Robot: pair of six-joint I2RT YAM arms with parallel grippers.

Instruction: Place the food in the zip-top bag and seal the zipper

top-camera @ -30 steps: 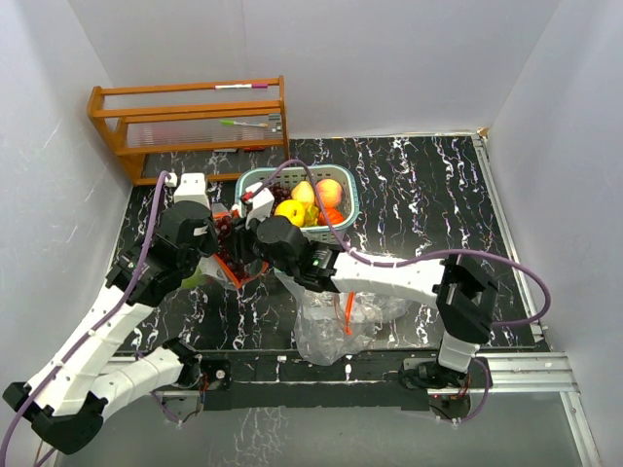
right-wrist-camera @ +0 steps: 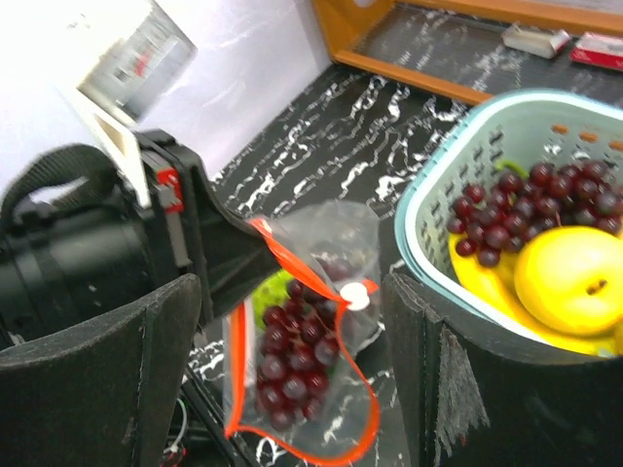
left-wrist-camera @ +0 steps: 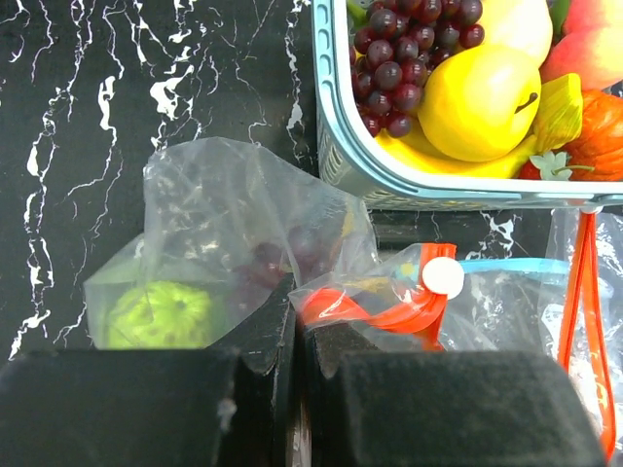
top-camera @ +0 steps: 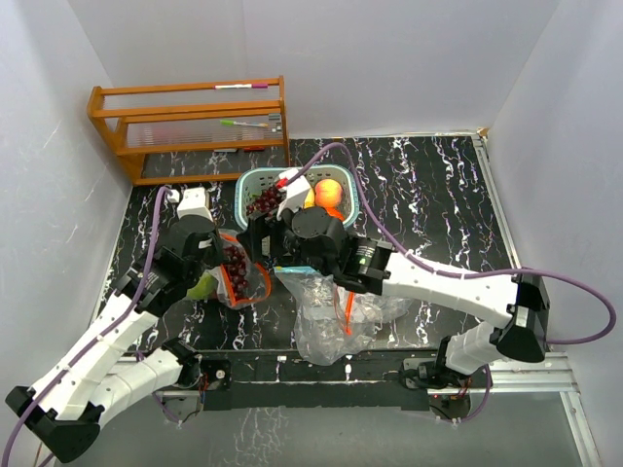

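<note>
An open zip top bag with orange zipper (right-wrist-camera: 295,379) holds dark red grapes (top-camera: 235,270) and something green (left-wrist-camera: 161,316), left of the fruit basket. My left gripper is shut at the bag's rim, where the plastic and orange zipper (left-wrist-camera: 331,306) meet its fingertips. My right gripper (top-camera: 261,233) stands open above and right of that bag, nothing between its fingers.
A pale basket (top-camera: 245,183) of grapes and other fruit sits behind. More empty-looking bags (top-camera: 331,331) lie at the front middle. A wooden rack (top-camera: 195,107) stands at back left; the right side is clear.
My right gripper has risen and drawn right, away from the bag's mouth. My left arm has shifted slightly down toward the front.
</note>
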